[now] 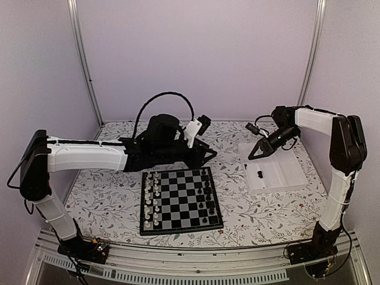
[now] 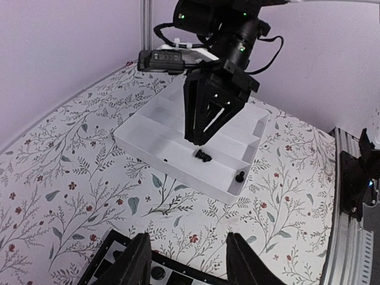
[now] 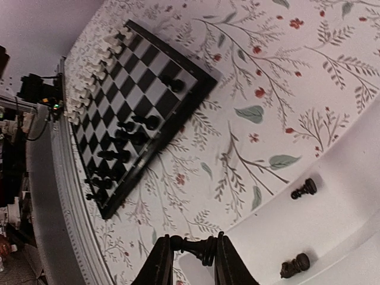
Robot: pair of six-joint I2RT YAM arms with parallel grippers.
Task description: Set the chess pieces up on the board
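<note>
The chessboard [image 1: 178,199] lies on the patterned table, with white pieces [image 1: 148,200] along its left side and black pieces [image 1: 208,199] along its right. My right gripper is shut on a black chess piece [image 3: 185,243] above the white tray [image 1: 279,178]. More black pieces [image 3: 304,190] lie on their sides in the tray. My left gripper is open over the board's right rear area, its fingers apart with nothing seen between them.
The table is free between board and tray, and behind the board. The tray has several compartments and sits at the right, near the side wall.
</note>
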